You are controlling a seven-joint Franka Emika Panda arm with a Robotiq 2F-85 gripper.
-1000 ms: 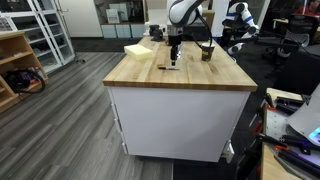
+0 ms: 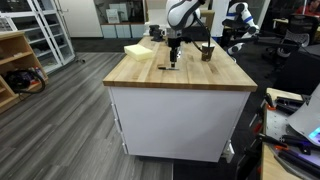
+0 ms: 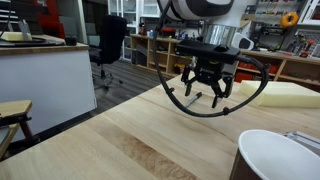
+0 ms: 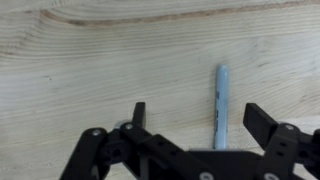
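Note:
A thin light-blue stick, like a pen, lies on the pale wooden counter in the wrist view. My gripper is open above it, and the stick shows in the gap, nearer the right finger than the left. Nothing is held. From the second exterior view, the gripper points downward, with the small slender stick on the wood beneath or behind it. The first exterior view has the gripper low over the counter and the small stick by it; the exact height is hard to judge.
A pale yellow block rests on the counter behind the gripper. The white rim of a cup fills the near right corner. A dark cup stands right of the arm. The counter's near part is clear.

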